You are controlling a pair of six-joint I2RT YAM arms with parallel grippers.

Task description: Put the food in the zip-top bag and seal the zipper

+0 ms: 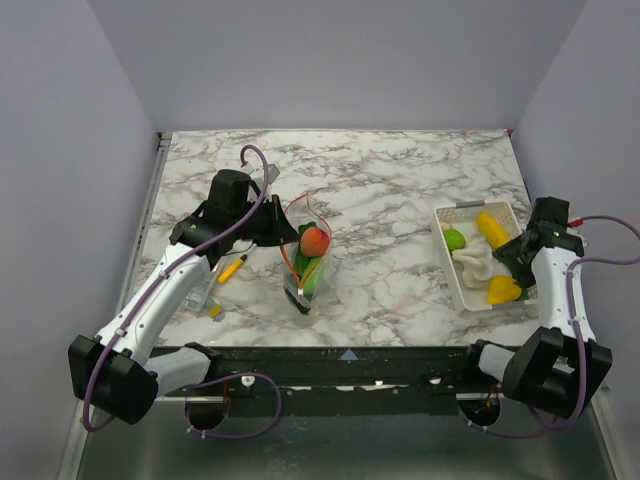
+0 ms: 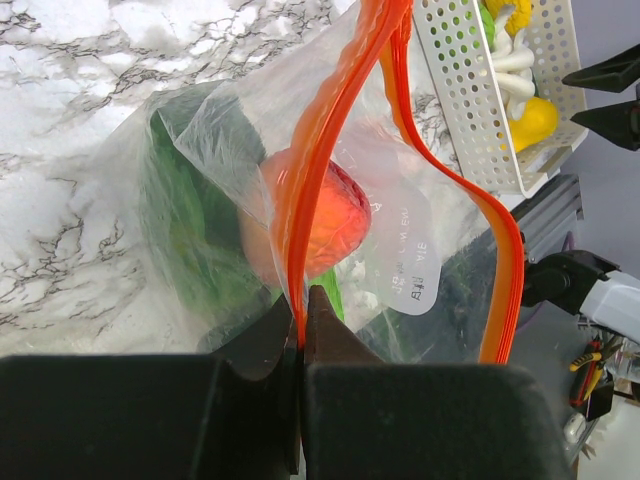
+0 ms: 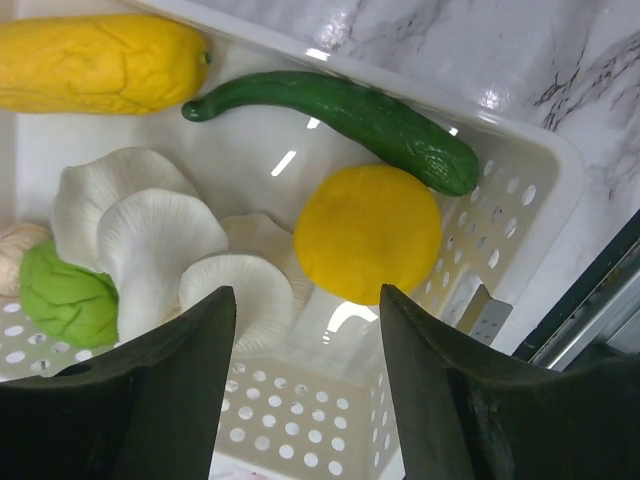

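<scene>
A clear zip top bag (image 1: 308,265) stands on the left half of the table, its orange zipper edge (image 2: 318,150) spread into an open mouth. Inside it lie a red-orange round food (image 2: 335,222) and a dark green vegetable (image 2: 185,190). My left gripper is shut on the bag's zipper edge. Over the white basket (image 1: 450,265) hangs my right gripper, open and empty. Below it in the basket are a yellow round food (image 3: 368,234), a green cucumber-like vegetable (image 3: 345,115), white mushrooms (image 3: 160,235), a yellow corn-shaped food (image 3: 100,62) and a light green ball (image 3: 65,295).
A yellow-handled tool (image 1: 232,268) and some clear plastic (image 1: 203,290) lie left of the bag, beside the left arm. Bare marble tabletop (image 1: 385,240) separates the bag from the basket.
</scene>
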